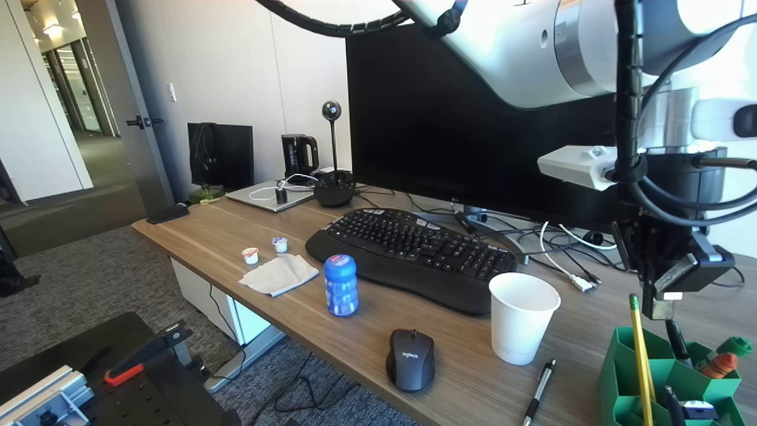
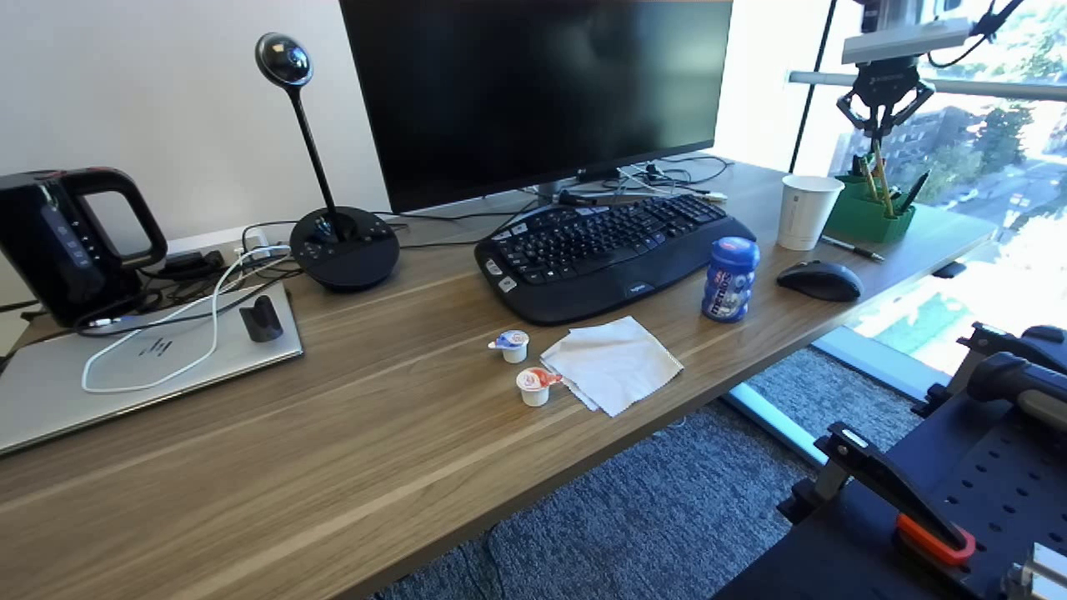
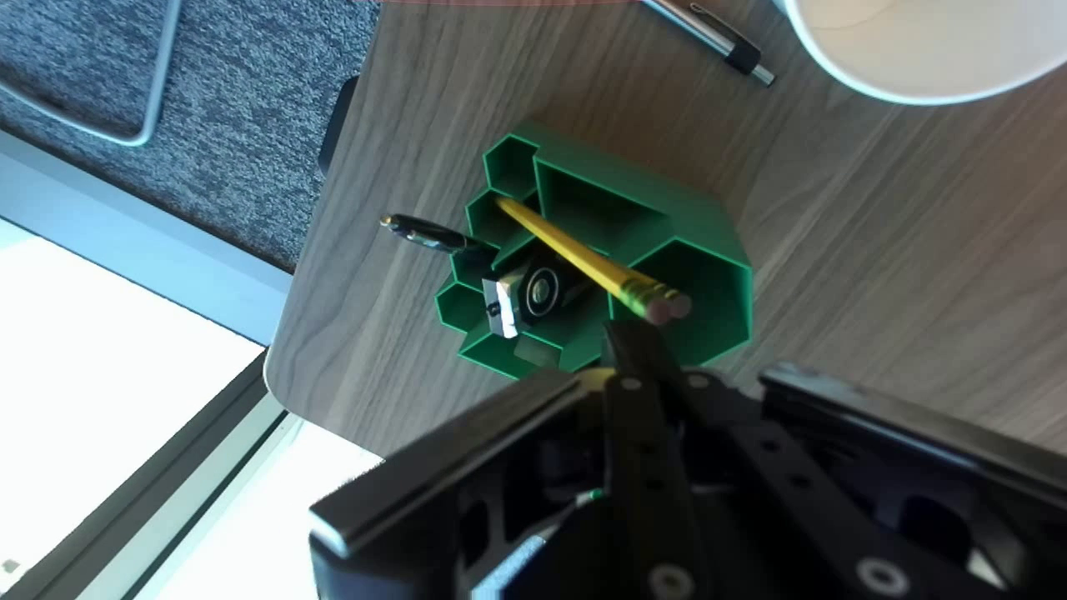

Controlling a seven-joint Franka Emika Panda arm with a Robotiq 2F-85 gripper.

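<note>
My gripper [image 1: 663, 308] is shut above the back of a green pen holder [image 1: 615, 365], with nothing visible between its fingers. In the wrist view the dark fingertips meet over the near edge of the holder [image 3: 640, 185], beside the eraser end of a yellow pencil [image 3: 590, 258]. A black pen [image 3: 432, 232] leans out on the opposite side. Just under my fingertips in exterior view 1 stands a dark pen or marker [image 1: 678, 339]; whether it touches them I cannot tell. A green marker [image 1: 735, 347] and an orange-tipped one [image 1: 720, 365] also stand in the holder.
Left of the holder are a white paper cup [image 1: 521, 319] and a pen [image 1: 540, 390] lying flat. Farther along are a mouse [image 1: 410, 360], a blue bottle [image 1: 341, 285], a cloth [image 1: 280, 274] and a keyboard [image 1: 419, 252]. Behind stands a large monitor [image 1: 454, 120].
</note>
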